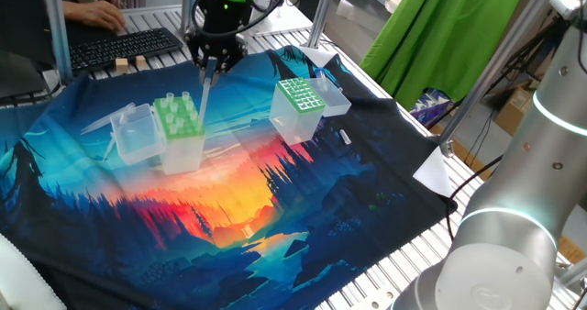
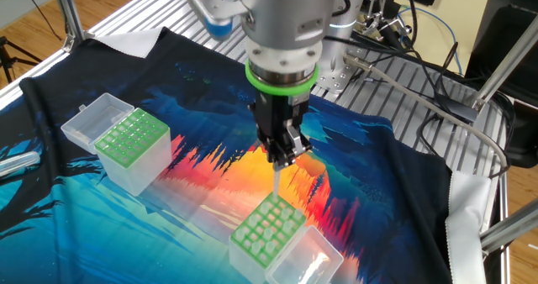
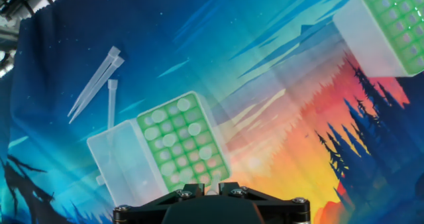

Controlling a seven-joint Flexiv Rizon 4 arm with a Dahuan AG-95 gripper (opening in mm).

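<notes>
A translucent pipette tip (image 1: pixel 206 94) hangs upright below my gripper (image 1: pixel 212 64), whose fingers are shut on its upper end. In exterior view 2 the tip (image 2: pixel 276 181) stands over the far edge of a green-topped rack (image 2: pixel 252 234); whether its lower end is clear of the holes I cannot tell. Several other tips sit in that rack, their round tops (image 3: pixel 194 129) showing in the wrist view. The gripper is at the bottom of the wrist view, by the rack's near edge, and hides most of the held tip.
A second green-topped rack (image 1: pixel 298 117) with its lid open stands apart on the printed cloth. The first rack's clear lid (image 3: pixel 126 161) lies open beside it. Loose tips (image 3: pixel 99 81) rest on the cloth beyond that lid. A person's hand (image 1: pixel 99 15) is at a keyboard (image 1: pixel 124 48).
</notes>
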